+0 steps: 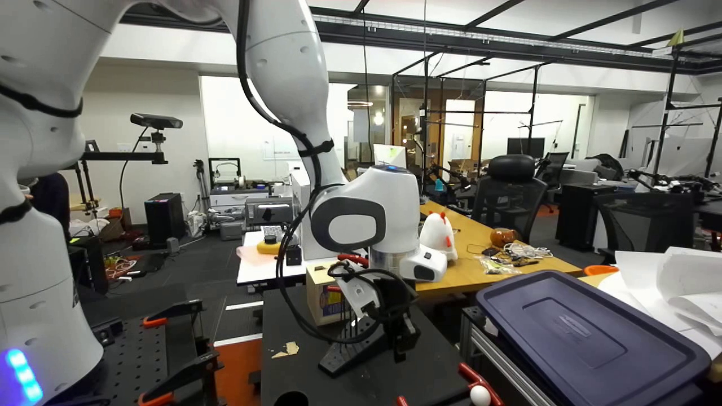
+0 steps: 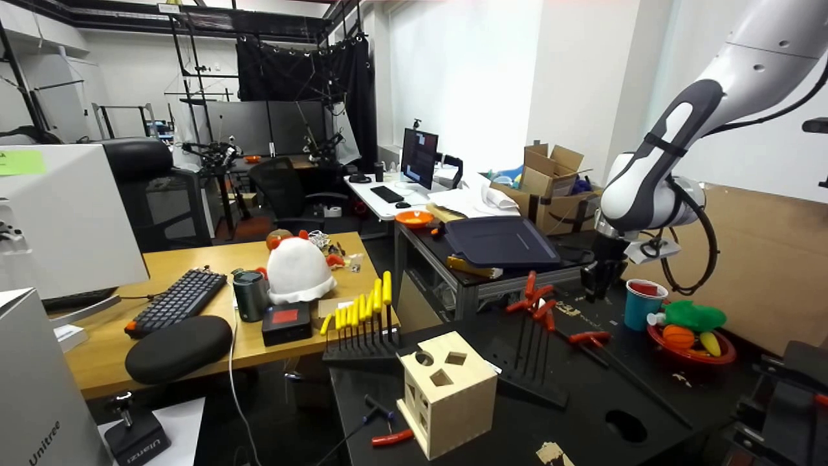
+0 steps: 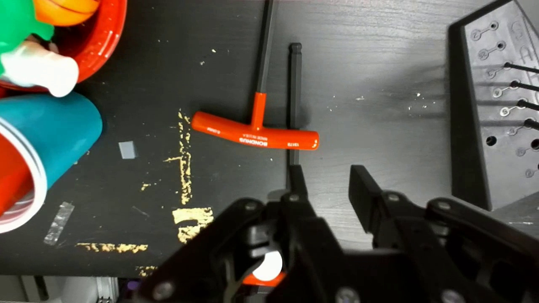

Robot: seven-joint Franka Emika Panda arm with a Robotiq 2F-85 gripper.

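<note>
My gripper stands part open above the black table, its two fingers apart with nothing between them. Ahead of it in the wrist view lies a red T-handled hex key [image 3: 255, 136], its handle crossing a black hex shaft [image 3: 295, 86]. That shaft's near end is hidden behind my left finger. Close to the table edge, a second red handle [image 3: 261, 279] and a white ball [image 3: 268, 266] show partly behind the gripper. To the right is the hex key stand [image 3: 477, 116], with thin shafts in some holes; exterior view 2 shows red handles [image 2: 535, 295] above it.
At the left, a teal cup [image 3: 65, 128] lies close to a red bowl [image 3: 115, 30] of toy food. A wooden shape box [image 2: 458, 404] and a yellow-handled set [image 2: 365, 310] occupy the table's other end. Bare tabletop lies between the red key and the stand.
</note>
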